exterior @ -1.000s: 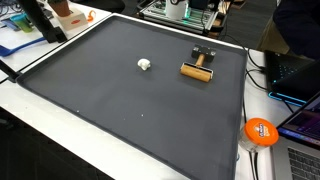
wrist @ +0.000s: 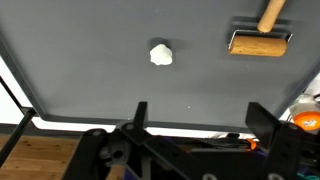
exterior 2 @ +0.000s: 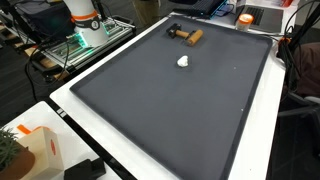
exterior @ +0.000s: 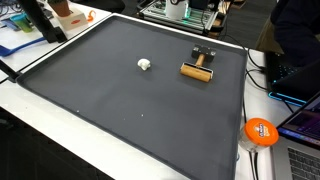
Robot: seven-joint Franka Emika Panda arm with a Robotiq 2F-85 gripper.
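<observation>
On the dark grey board lies a small white lump, left of a wooden roller with a black frame. From the second exterior side, the white lump sits near the board's far part and the roller just beyond it. Looking down in the wrist view, the lump and the roller are both clear of my gripper. Its two black fingers are spread wide apart, with only bare board showing between them. I cannot make out the gripper in either exterior view.
A tub with an orange lid stands on the white table beside the board, with a cable near it. A laptop is at the right edge. Most of the board is empty.
</observation>
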